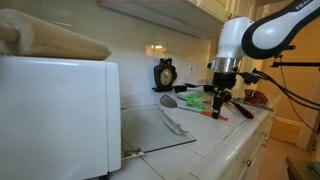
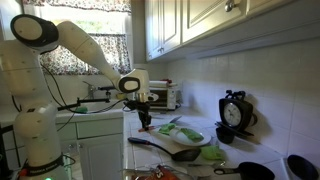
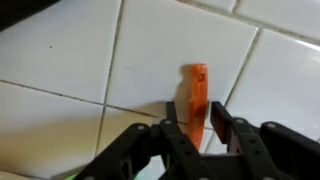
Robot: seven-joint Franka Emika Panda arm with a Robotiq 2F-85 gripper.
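Observation:
An orange strip-like handle (image 3: 198, 95) lies on the white tiles in the wrist view, its lower part running between my gripper's fingers. My gripper is partly open around it, with a gap showing on either side of the strip. Exterior view 1 has the gripper (image 1: 215, 114) low over the counter, right at the orange piece (image 1: 211, 115). From the opposite side, the gripper (image 2: 143, 122) hangs close to the counter's near edge. Whether its fingers touch the handle cannot be told.
A black-headed spatula (image 2: 184, 155), a green item (image 2: 212, 152) and dark pans (image 2: 255, 171) share the counter. A black clock (image 1: 165, 74) stands against the wall. The white appliance (image 1: 60, 118) fills the left of exterior view 1.

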